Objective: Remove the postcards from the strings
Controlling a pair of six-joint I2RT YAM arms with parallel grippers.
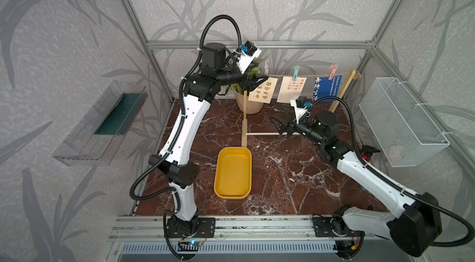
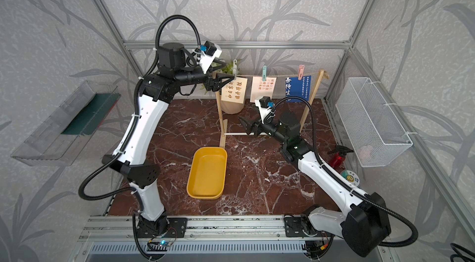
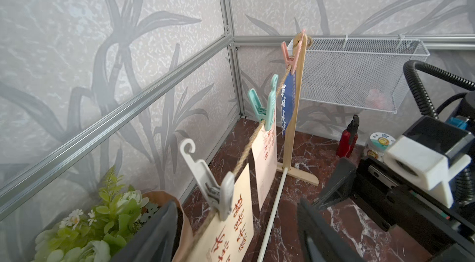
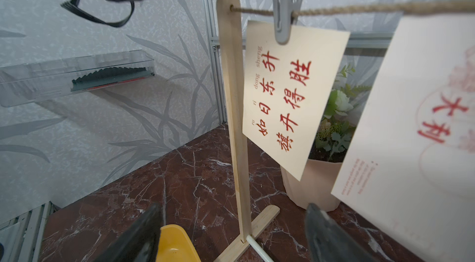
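Three postcards hang by clothespins from a string on a wooden stand. The cream postcard [image 4: 289,93] with red writing is at the left under a grey clothespin [image 3: 212,182]. A pale postcard [image 1: 291,90] hangs in the middle from a teal clothespin [image 3: 265,103], and a blue postcard [image 1: 326,88] at the right from a pink clothespin [image 1: 333,70]. My left gripper [image 1: 261,79] is part open at the grey clothespin, whose top shows between and ahead of its fingers, not gripped. My right gripper [image 1: 282,124] stands open below and in front of the cards, empty.
A yellow tray [image 1: 233,172] lies on the marble table in front of the stand's left post [image 4: 232,113]. Behind that post is a potted plant [image 4: 316,182]. A white wire basket [image 1: 403,118] hangs on the right wall. A red spray bottle [image 3: 347,137] stands back right.
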